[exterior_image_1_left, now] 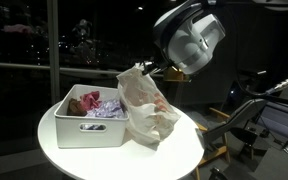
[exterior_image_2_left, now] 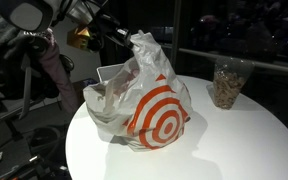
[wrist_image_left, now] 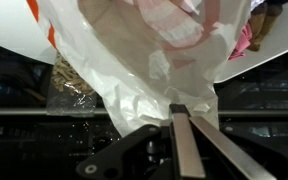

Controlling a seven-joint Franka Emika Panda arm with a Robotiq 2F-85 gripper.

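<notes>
A white plastic bag (exterior_image_2_left: 149, 110) with a red target logo stands on the round white table, its top edge drawn up into a peak. My gripper (exterior_image_2_left: 128, 42) is shut on the bag's rim at that peak. In the wrist view, thin white plastic runs up to the gripper's closed fingertips (wrist_image_left: 179, 112), and the bag's mouth gapes beside them. Reddish shapes show through the bag (exterior_image_1_left: 149, 105) in the first exterior view; what lies inside is unclear. Beside the bag is a white bin (exterior_image_1_left: 90, 132) with pink and lilac cloth (exterior_image_1_left: 106, 108) and a brown item in it.
A clear container of small brown pieces (exterior_image_2_left: 229, 82) stands near the table's far edge. The front of the white table (exterior_image_2_left: 214, 150) is bare. A wooden-framed chair (exterior_image_1_left: 224, 125) is beside the table, with a dark window behind.
</notes>
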